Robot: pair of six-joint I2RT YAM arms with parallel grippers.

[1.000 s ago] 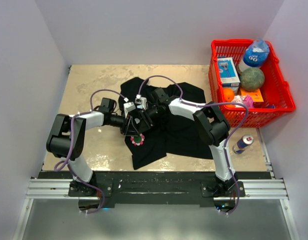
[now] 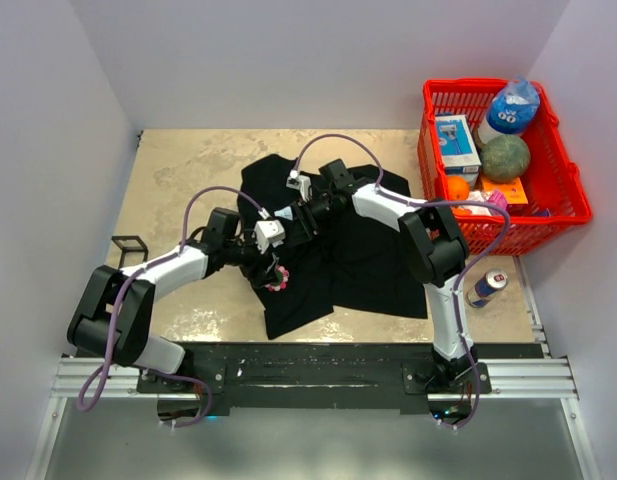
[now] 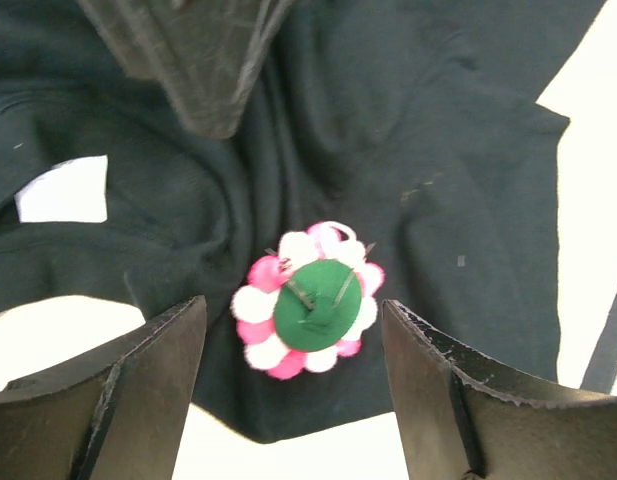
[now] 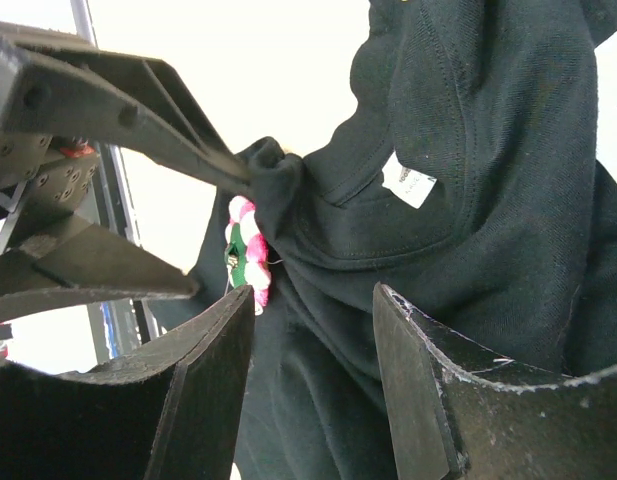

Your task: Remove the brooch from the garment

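The dark garment (image 2: 363, 270) lies spread on the beige table. On its left part is the brooch (image 3: 318, 305), a green disc ringed with pink and white petals, partly hidden under my left gripper (image 2: 263, 265) in the top view. In the left wrist view the brooch sits between and beyond the open left fingers, untouched. My right gripper (image 2: 303, 212) is above the garment, up and right of the brooch; its fingers stand apart over bare cloth, nothing seen between them. In the right wrist view the brooch (image 4: 246, 250) shows edge-on behind the left gripper's fingers.
A red basket (image 2: 573, 210) full of boxes, a bottle and round items stands at the right. A can (image 2: 486, 287) stands below it. A small black frame (image 2: 129, 243) is at the left edge. Bare table shows left of the garment.
The right gripper moved up and right, away from the brooch, about a second ago. The left arm has moved toward the front and right, over the brooch.
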